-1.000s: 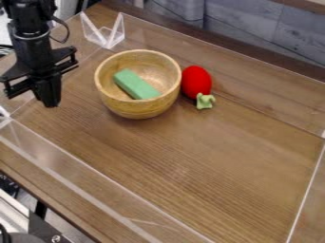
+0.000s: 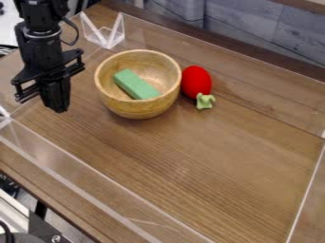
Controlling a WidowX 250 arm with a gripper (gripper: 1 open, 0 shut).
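Observation:
My black gripper (image 2: pixel 46 89) hangs at the left above the wooden table, shut, with nothing visible between its fingers. To its right stands a tan bowl (image 2: pixel 162 67) with a green block (image 2: pixel 135 84) inside. A red object (image 2: pixel 196 81) with a green leafy end lies just right of the bowl, resembling a toy vegetable or fruit.
A clear wire-like or plastic piece (image 2: pixel 105 33) is at the top left behind the bowl. The front and right of the table (image 2: pixel 203 171) are bare. A dark edge runs along the back right.
My gripper has shifted slightly over the last second, staying at the left. The bowl, block and red object have not moved.

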